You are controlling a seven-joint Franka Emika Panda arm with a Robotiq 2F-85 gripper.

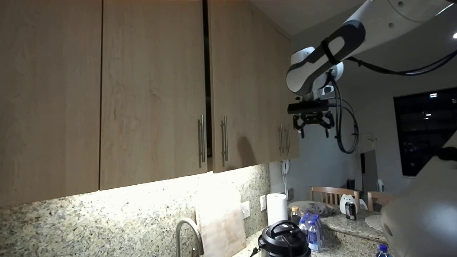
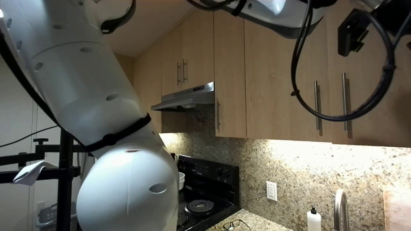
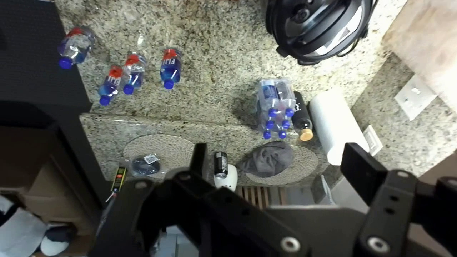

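Note:
My gripper hangs pointing down in the air to the right of the wall cabinets, its fingers spread and nothing between them. In the wrist view, the two dark fingers stand wide apart above the counter. One cabinet door with a bar handle stands slightly ajar, a narrow dark gap along its left edge. The neighbouring door on the left looks closed, with its own handle. My gripper is apart from both handles. What is inside the cabinet is hidden.
Below are a black-lidded cooker, a paper towel roll, a pack of water bottles and a faucet. A stove stands farther along. Cables loop beside the wrist.

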